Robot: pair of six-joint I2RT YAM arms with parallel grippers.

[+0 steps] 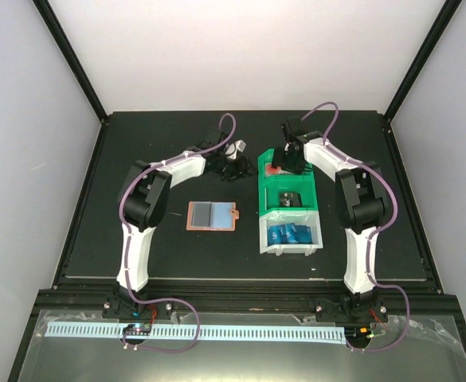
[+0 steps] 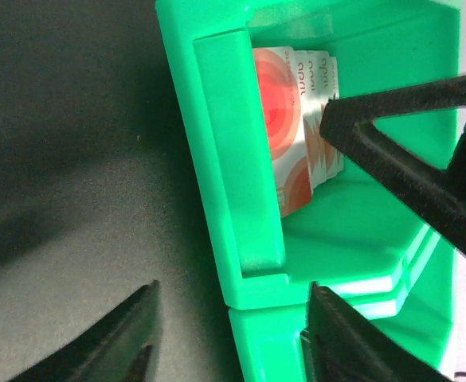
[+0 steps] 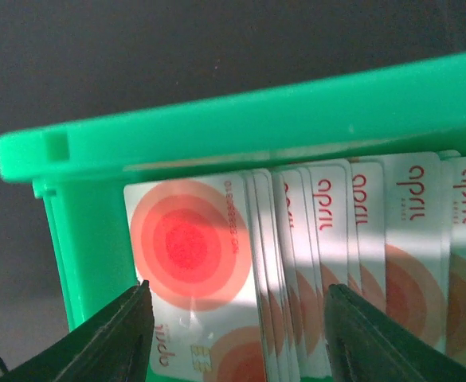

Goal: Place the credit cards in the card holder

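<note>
Several white cards with orange circles [image 3: 193,247] stand in a row inside the green bin [image 3: 217,127], seen from close above in the right wrist view. My right gripper is over the front cards, its fingers parted to either side with nothing gripped. Beside the bin's left wall, my left gripper has its fingers apart and empty; the left wrist view shows card edges [image 2: 284,119] over the wall. The orange-edged card holder [image 1: 213,216], with grey and light blue panels, lies open on the black table left of the bins.
A second green bin [image 1: 266,195] holds a dark item [image 1: 290,199]. In front of it, a white bin [image 1: 268,246] contains blue packets [image 1: 288,233]. Bare table [image 1: 209,259] surrounds the card holder.
</note>
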